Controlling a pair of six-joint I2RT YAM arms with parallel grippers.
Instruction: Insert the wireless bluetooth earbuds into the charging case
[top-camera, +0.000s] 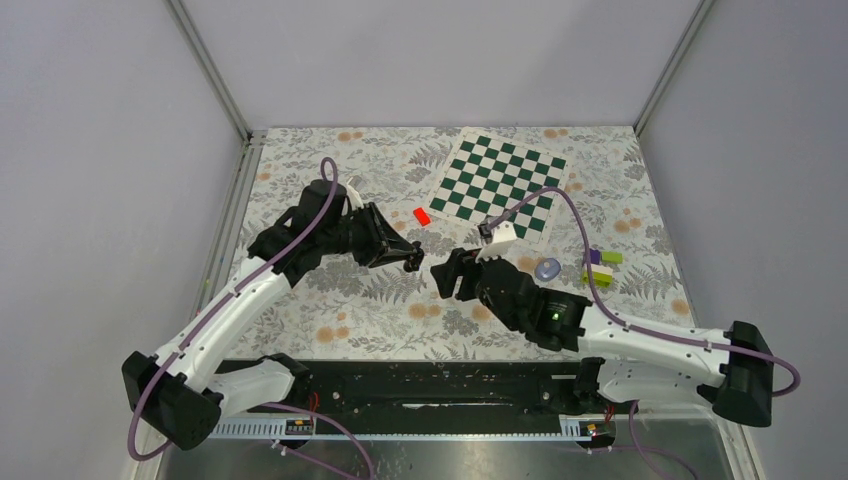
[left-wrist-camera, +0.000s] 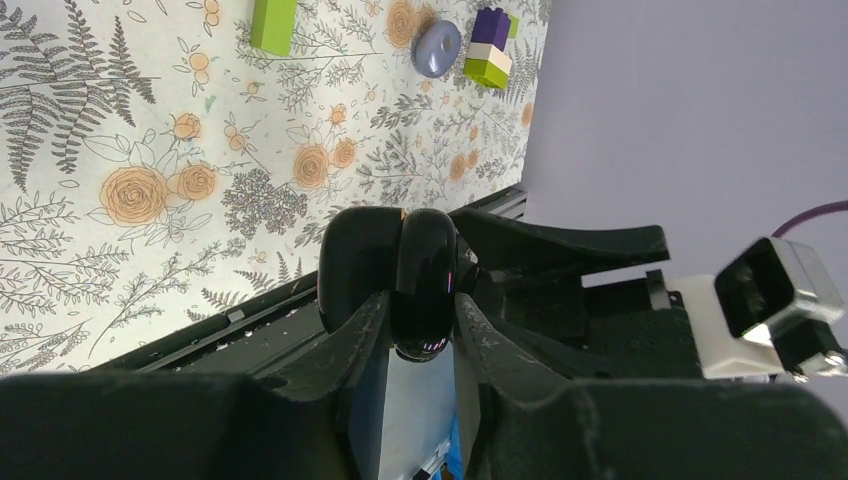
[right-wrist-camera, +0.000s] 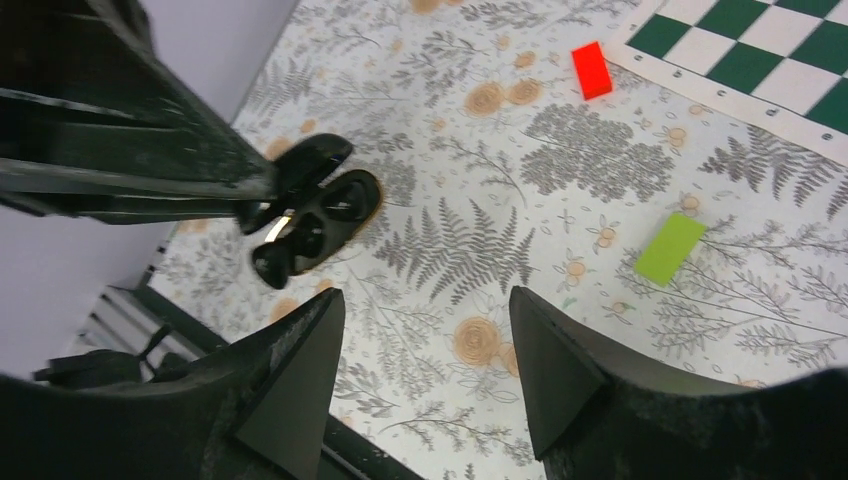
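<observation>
My left gripper (top-camera: 406, 255) holds the black charging case (left-wrist-camera: 357, 262) in shut fingers, its lid open, above the middle of the mat; a glossy black piece (left-wrist-camera: 424, 277) sits at the fingertips. In the right wrist view the open case (right-wrist-camera: 330, 220) shows dark rounded shapes inside; I cannot tell whether both earbuds are seated. My right gripper (top-camera: 455, 275) is a short way right of the case, fingers apart, with nothing visible between them.
A red block (top-camera: 421, 216), a checkered board (top-camera: 500, 180) and a green block (right-wrist-camera: 670, 248) lie on the patterned mat. A purple disc (top-camera: 547, 269) and coloured blocks (top-camera: 598, 275) are at the right. The front of the mat is clear.
</observation>
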